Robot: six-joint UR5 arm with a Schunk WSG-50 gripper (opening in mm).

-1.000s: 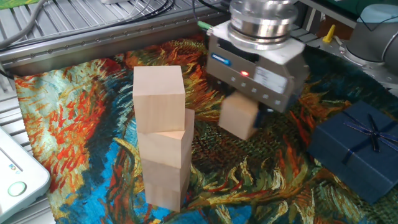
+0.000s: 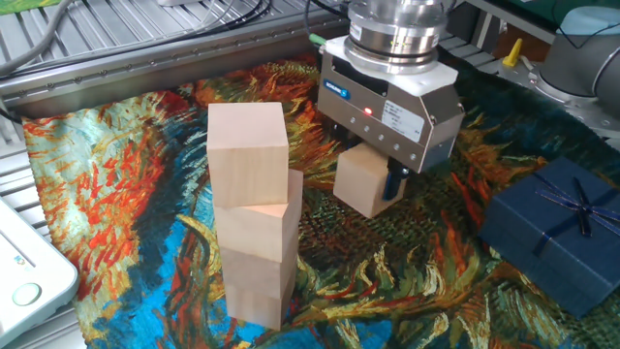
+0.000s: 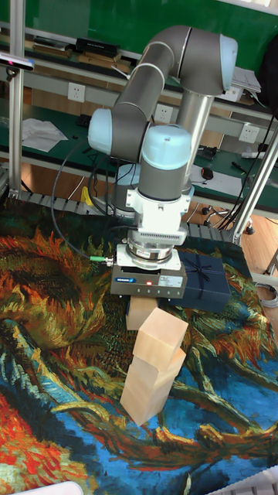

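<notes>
My gripper (image 2: 369, 180) is shut on a pale wooden block (image 2: 360, 182), which hangs tilted below the gripper body. One dark finger (image 2: 392, 182) shows against the block's right side; the other is mostly hidden. Left of it in exterior view 2 stands a tower of several wooden blocks (image 2: 247, 174), its top block turned a little against the one below. From exterior view 3, the held block (image 3: 141, 313) shows behind the tower (image 3: 154, 363) and partly under the gripper. A gap separates the held block from the tower in exterior view 2.
A dark blue gift box with a ribbon (image 2: 552, 233) sits to the right on the painted cloth (image 2: 387, 291). A white device (image 2: 29, 267) lies at the left edge. Metal rails (image 2: 174, 68) run behind the cloth. Bare cloth lies in front of the gripper.
The gripper and its block are a little left of where they were one second ago. Tower and gift box stayed put.
</notes>
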